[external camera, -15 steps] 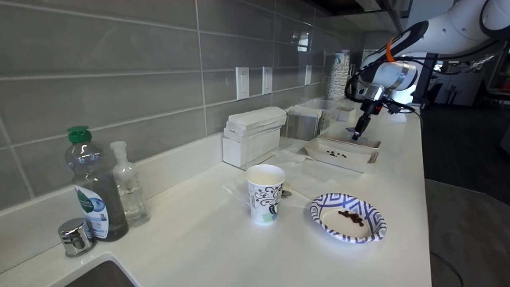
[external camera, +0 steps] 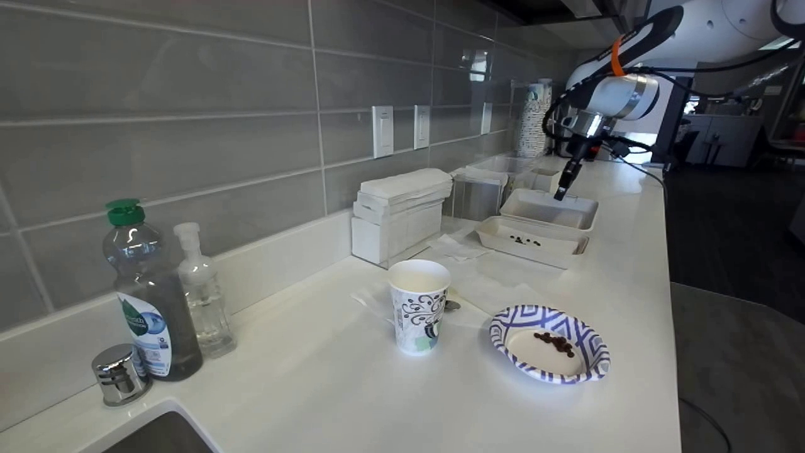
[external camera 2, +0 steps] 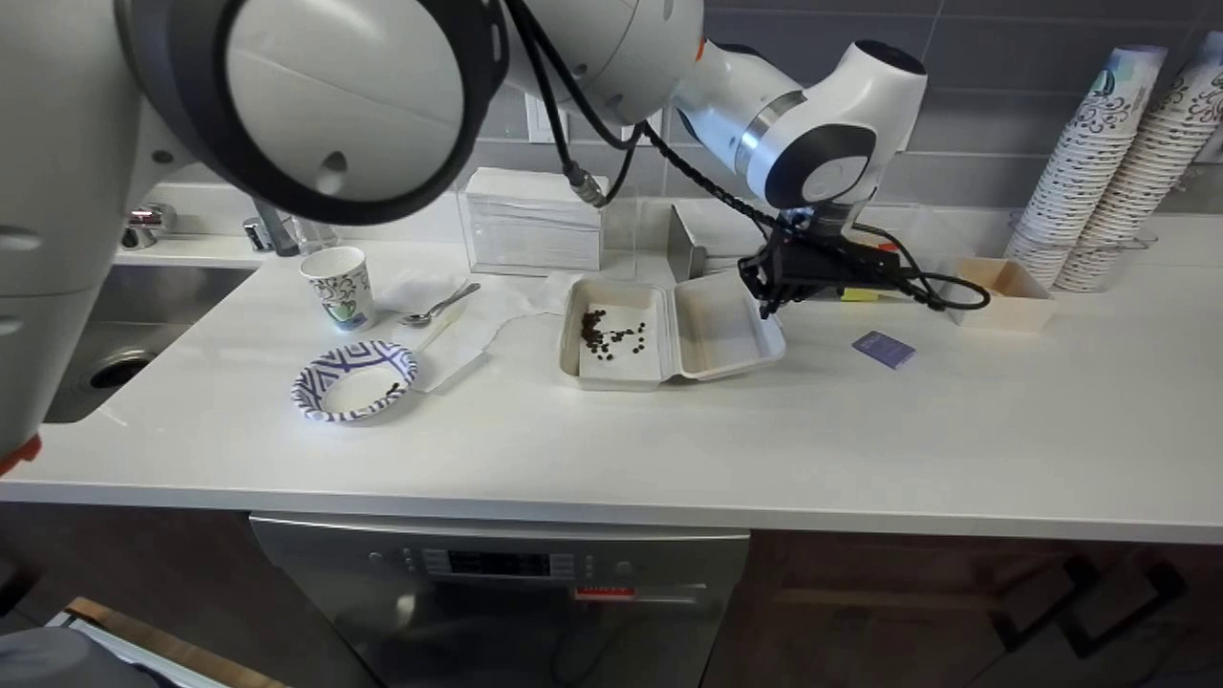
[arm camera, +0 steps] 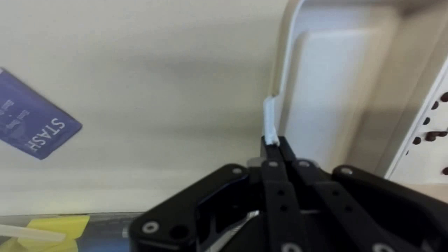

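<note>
A pale hinged takeout container (external camera 2: pixel 565 340) lies on the counter with dark bean-like pieces (external camera 2: pixel 595 333) on its white-lined base. Its lid (external camera 2: pixel 719 333) is swung open to the right and partly raised, with its outer side off the counter. At the lid's outer rim is my gripper (external camera 2: pixel 765 308), its fingers closed together. From the wrist, the lid (arm camera: pixel 327 84) fills the upper right, and a thin white strip of its edge (arm camera: pixel 270 119) runs in between the fingertips of my gripper.
A patterned paper bowl (external camera: pixel 555 370) with more dark pieces and a paper cup (external camera: pixel 419 309) stand toward the sink. A spoon (external camera 2: pixel 441 304) lies near the cup. A purple tea packet (external camera 2: pixel 883 349) lies right of the lid; cup stacks (external camera 2: pixel 1083 172) stand farther right. The front counter is clear.
A second ago the lid lay lower and flatter. It has now tilted up along with my gripper, and the container's base has shifted slightly.
</note>
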